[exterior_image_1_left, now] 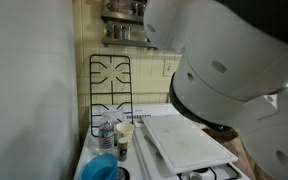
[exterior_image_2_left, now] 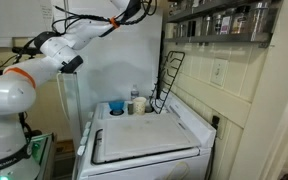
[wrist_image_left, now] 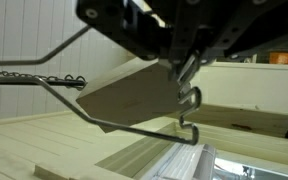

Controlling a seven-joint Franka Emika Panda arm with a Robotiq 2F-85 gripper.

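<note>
In the wrist view my gripper is shut on a thin grey metal wire piece (wrist_image_left: pixel 189 104) with wavy bends at its end. Long metal rods (wrist_image_left: pixel 114 122) stretch from near it toward the left; whether they belong to the same piece, I cannot tell. Neither exterior view shows the fingertips. My white arm (exterior_image_1_left: pixel 224 75) fills the upper right of exterior view 1. In exterior view 2 the arm (exterior_image_2_left: pixel 9 95) rises at the left and leaves the frame at the top.
A white board (exterior_image_2_left: pixel 144 136) covers much of the stove top. A blue bowl (exterior_image_1_left: pixel 100 167), a clear bottle (exterior_image_1_left: pixel 107 133) and a pale cup (exterior_image_1_left: pixel 125 130) stand beside it. A black grate (exterior_image_1_left: pixel 111 85) leans on the tiled wall. Spice shelves (exterior_image_2_left: pixel 222 22) hang above.
</note>
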